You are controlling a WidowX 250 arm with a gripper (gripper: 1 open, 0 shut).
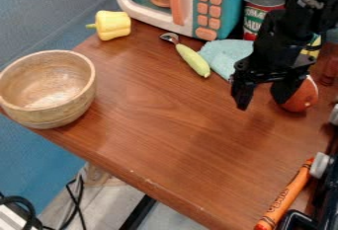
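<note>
My black gripper (271,86) hangs over the right side of the wooden table (158,145), with its fingers low beside a red round object (299,100), which looks like a toy tomato or apple and is partly behind it. Whether the fingers are open or shut is hard to make out. A light wooden bowl (45,88) sits at the left. A spoon with a pale yellow-green handle (193,60) lies beside a light blue cloth (224,54).
A toy microwave (179,2) and a tomato can (258,15) stand at the back. A yellow pepper-like toy (111,25) is at the back left. An orange crayon-like object (283,199) lies at the front right. The table's middle is clear.
</note>
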